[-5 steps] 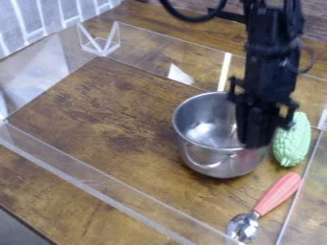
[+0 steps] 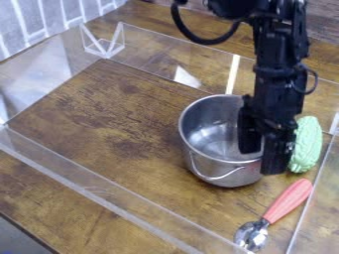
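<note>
The black gripper point(image 2: 265, 149) reaches down over the right side of a steel pot point(image 2: 209, 149), its fingers at the pot's rim and partly inside it. How far apart the fingers stand, and whether they touch the rim, is hard to tell. A pale green corn-like object point(image 2: 306, 144) lies just right of the pot, partly behind the gripper. An ice cream scoop with a pink handle point(image 2: 284, 203) lies in front, to the right of the pot.
A clear-walled enclosure surrounds the wooden work surface point(image 2: 106, 109). Its left part is bare. A grey wall with white lines point(image 2: 27, 20) stands at the back left.
The gripper has come lower onto the pot's right side since about a second ago. The pot has shifted slightly, staying between the open floor and the green object.
</note>
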